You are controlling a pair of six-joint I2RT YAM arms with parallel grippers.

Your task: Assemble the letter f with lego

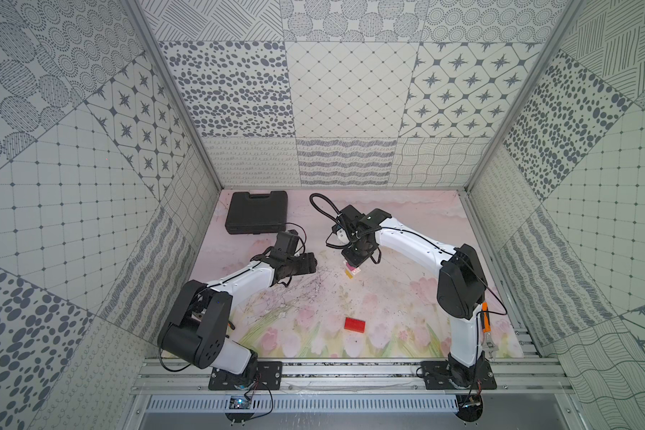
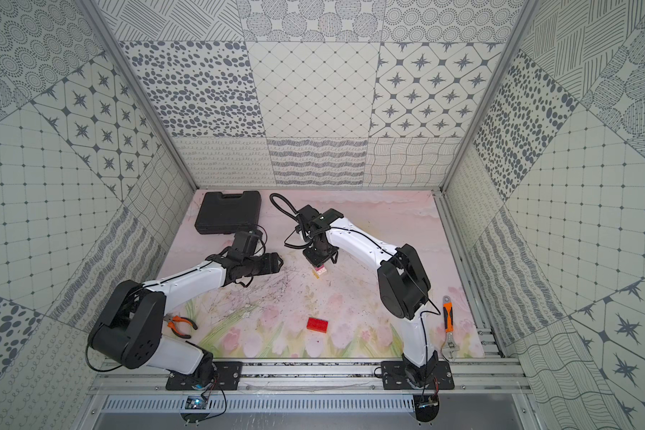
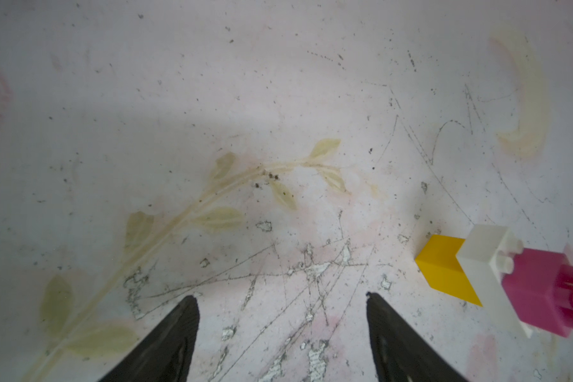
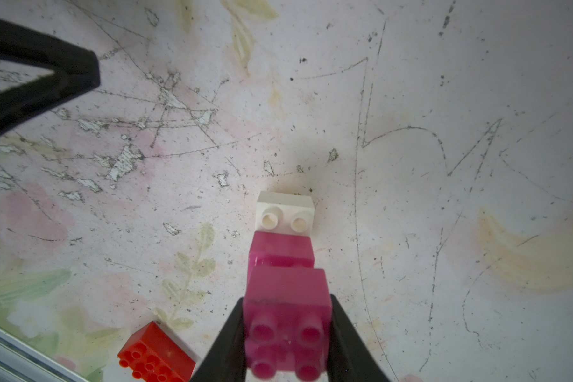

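My right gripper is shut on the upper pink brick [image 4: 286,286], whose studs face the camera. Beyond it in the right wrist view come a second pink brick [image 4: 280,249] and a white brick [image 4: 285,210], joined in one stack. From the left wrist view, a yellow brick [image 3: 449,266] adjoins the white brick [image 3: 490,270], with pink [image 3: 538,286] above it. My left gripper has its fingers apart over bare table, left of the stack, with nothing between them. A separate red brick [image 1: 354,324] lies near the table's front.
A black case [image 1: 256,212] stands at the back left. Orange-handled pliers [image 2: 180,326] lie by the left arm, and an orange-handled wrench [image 2: 448,322] is at the right edge. Open table surrounds the red brick.
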